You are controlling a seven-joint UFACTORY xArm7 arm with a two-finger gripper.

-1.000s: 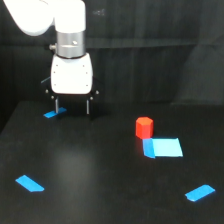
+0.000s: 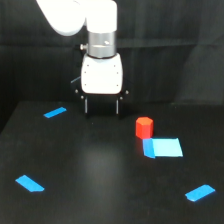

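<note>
A red block [image 2: 145,128] with an angular outline stands on the dark table, right of centre. Up and to the left of it is my gripper [image 2: 102,105], pointing down below its white body [image 2: 102,75]. Its two thin fingers are spread wide, and nothing shows between them. The block is clear of the fingers, off to their right.
A pale blue square [image 2: 167,147] lies just in front of the block, with a darker blue strip [image 2: 148,148] at its left side. Blue tape marks lie at back left [image 2: 55,112], front left [image 2: 30,184] and front right [image 2: 200,192]. The table's middle is bare.
My arm and gripper have moved to the right, towards the red block, with the fingers still apart. The block, the square and the tape have not moved.
</note>
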